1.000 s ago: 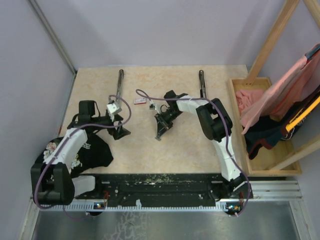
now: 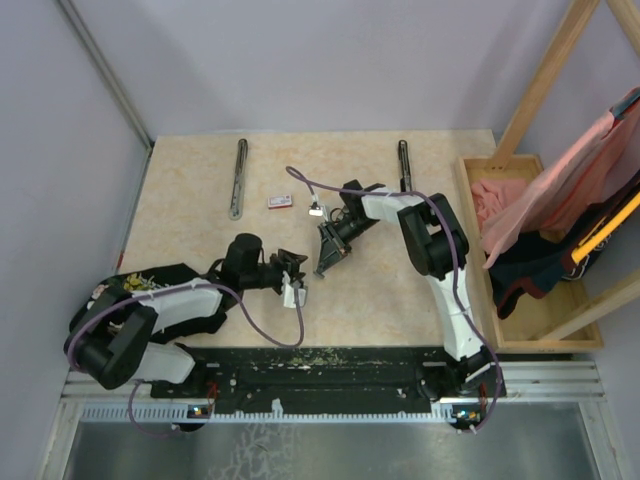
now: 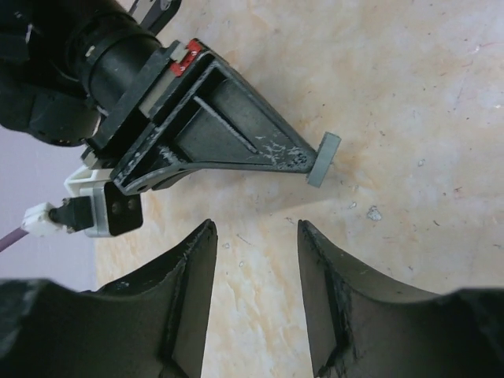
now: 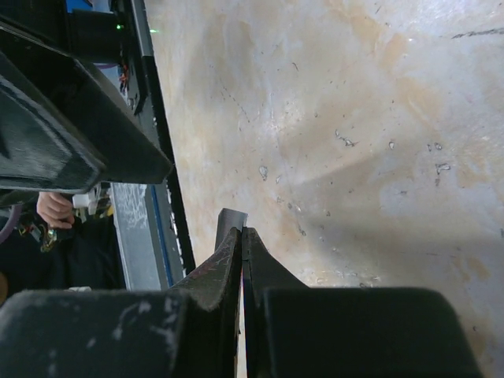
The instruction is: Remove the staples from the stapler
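My right gripper is shut, fingertips low over the middle of the table. At its tips sits a small grey bar, which looks like a strip of staples. In the right wrist view the same bar shows just past the closed fingertips. My left gripper is part open, with only bare tabletop between its fingers; the right gripper stands ahead of it, up and to the left in the left wrist view. A stapler cannot be made out for sure in any view.
A small red and white box lies behind the grippers. Long slim metal tools lie at the back left and back right. Dark patterned cloth covers the left front. A wooden tray stands at right.
My left gripper has moved right from the left side of the table, close to the right gripper. The right gripper has shifted slightly right, the grey bar at its tips.
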